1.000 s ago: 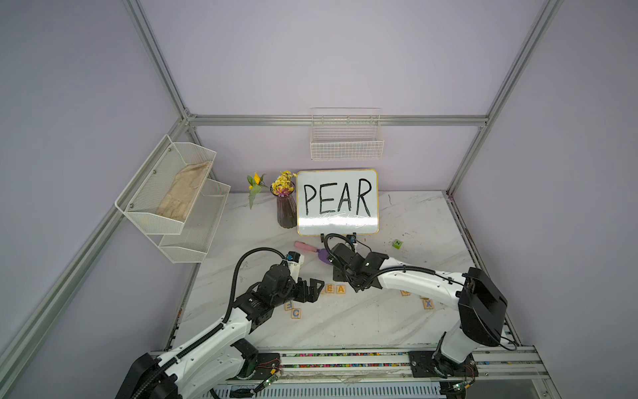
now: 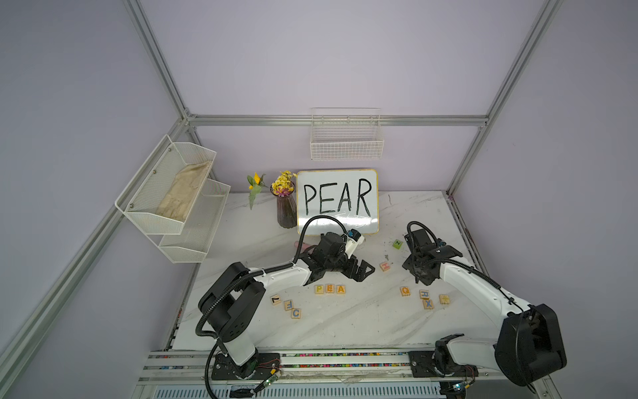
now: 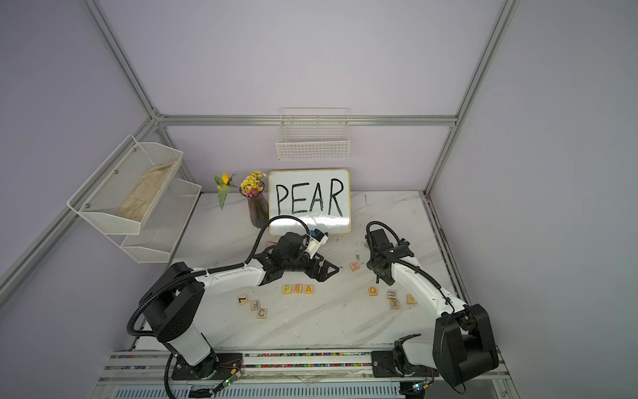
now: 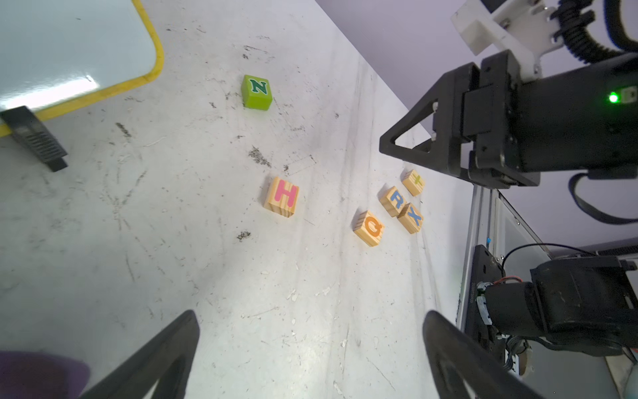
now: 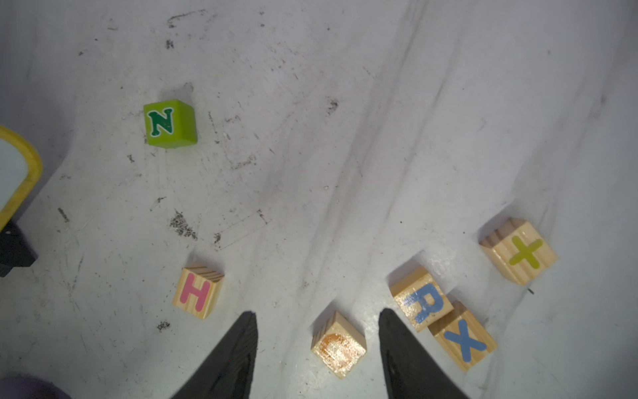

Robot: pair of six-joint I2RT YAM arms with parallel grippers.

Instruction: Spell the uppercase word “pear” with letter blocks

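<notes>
Yellow-orange blocks P (image 2: 319,289), E (image 2: 329,288) and A (image 2: 341,289) stand in a row on the table, mid-left. The R block (image 5: 422,299), with a blue letter, lies at the right, touching the X block (image 5: 463,335). My right gripper is open above the table, nothing between its fingers; the Q-side block (image 5: 339,345) shows in its gap, below. My left gripper is open too, over bare table right of and behind the row. A whiteboard (image 2: 337,226) at the back reads PEAR.
Other blocks are the H (image 5: 196,291), the green N (image 5: 171,124) and a plus-like one (image 5: 521,251). Further blocks lie front left, including C (image 2: 296,313). A flower vase (image 2: 286,211) stands beside the board. Table right of the A is clear.
My right arm has swung right, away from the letter row towards the loose blocks. My left arm has moved right and away from the front. The P, E and A row stays put.
</notes>
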